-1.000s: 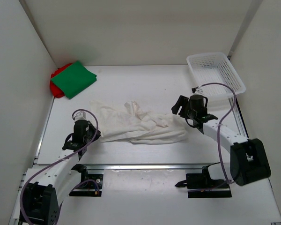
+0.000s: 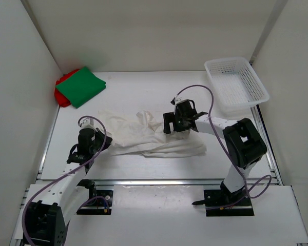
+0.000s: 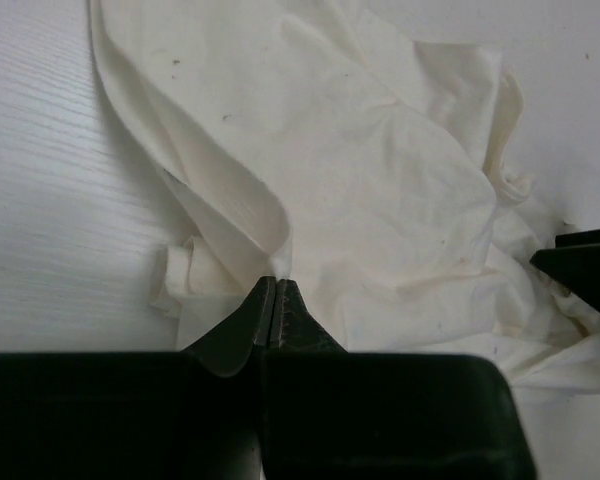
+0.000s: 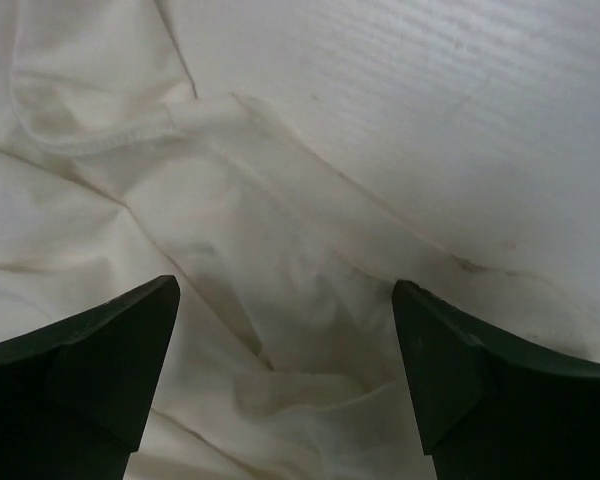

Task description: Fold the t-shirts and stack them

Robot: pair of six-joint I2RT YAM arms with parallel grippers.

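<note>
A rumpled white t-shirt point(image 2: 138, 134) lies spread across the middle of the table, with folds and a raised crease. At its left end my left gripper point(image 2: 109, 141) is shut on the cloth; in the left wrist view an edge of the shirt point(image 3: 250, 215) runs into the fingertips. My right gripper point(image 2: 168, 124) stands open over the right part of the shirt. Its two fingers point(image 4: 110, 350) are wide apart in the right wrist view, with wrinkled cloth point(image 4: 280, 290) below and between them. Whether they touch the cloth I cannot tell.
A green folded shirt point(image 2: 81, 87) rests on a red one point(image 2: 63, 100) at the back left. The white plastic basket point(image 2: 215, 82) stands at the back right. Bare table point(image 2: 154, 92) shows behind the white shirt.
My right gripper has moved left from beside the shirt's right end to above the shirt, staying open. The left gripper has hardly moved, and the shirt lies much as before.
</note>
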